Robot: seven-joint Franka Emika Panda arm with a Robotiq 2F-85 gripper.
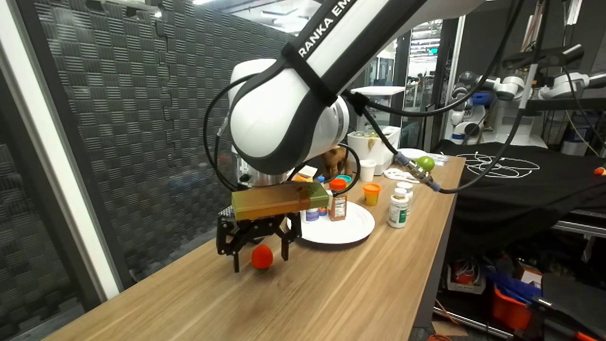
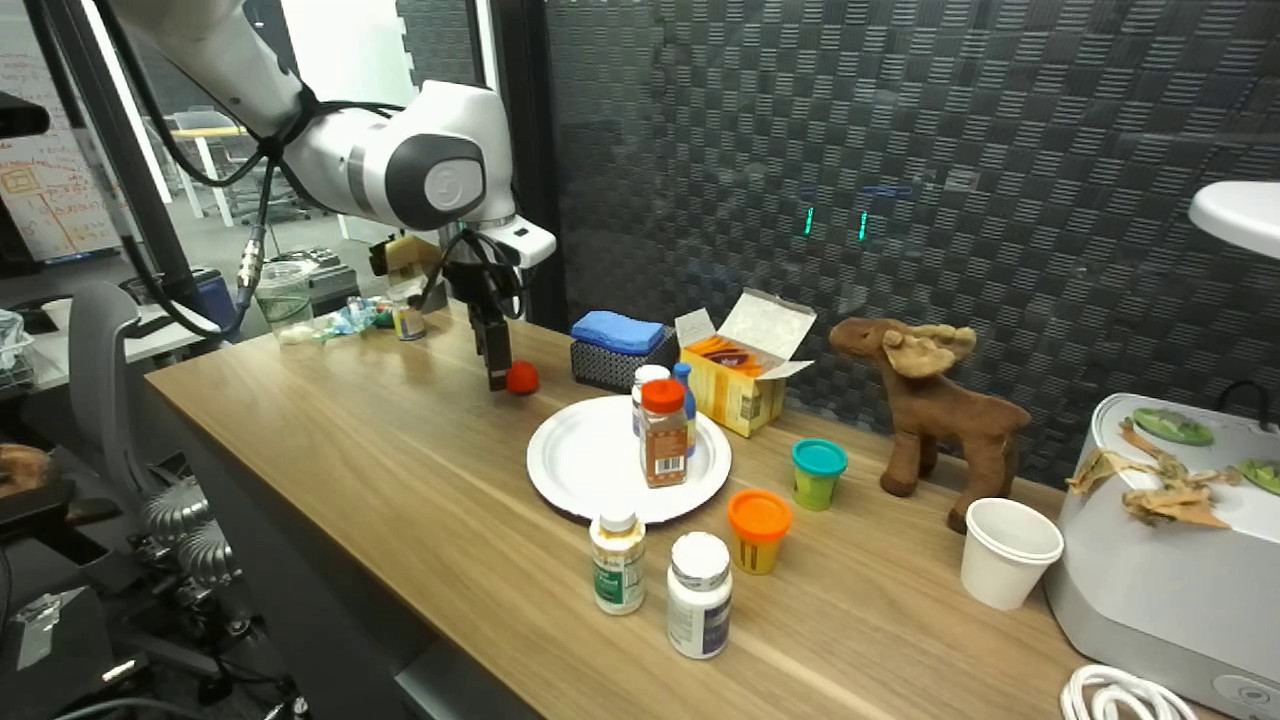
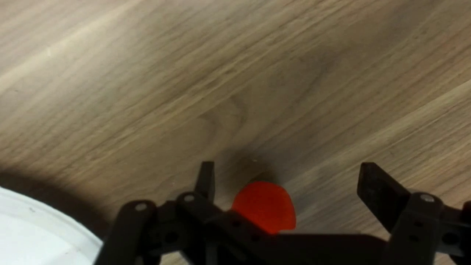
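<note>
A small red ball-like object point(image 1: 262, 256) rests on the wooden table near the white plate. My gripper point(image 1: 262, 264) is open around or just above it, its fingers spread to either side in exterior view 1. In the wrist view the red object point(image 3: 265, 206) shows between the fingers, closer to the left one, with its lower part covered by the gripper's body. Seen from exterior view 2, the gripper's dark finger point(image 2: 493, 350) is right beside the red object point(image 2: 522, 378). Whether any finger touches it, I cannot tell.
A white plate point(image 2: 576, 462) bearing several bottles lies close by. Behind are a dark basket with a blue cloth point(image 2: 618, 331) and an open yellow box point(image 2: 734, 382). White pill bottles point(image 2: 618, 564), tubs and a toy moose point(image 2: 930, 408) stand farther along. The table's near-left stretch is clear.
</note>
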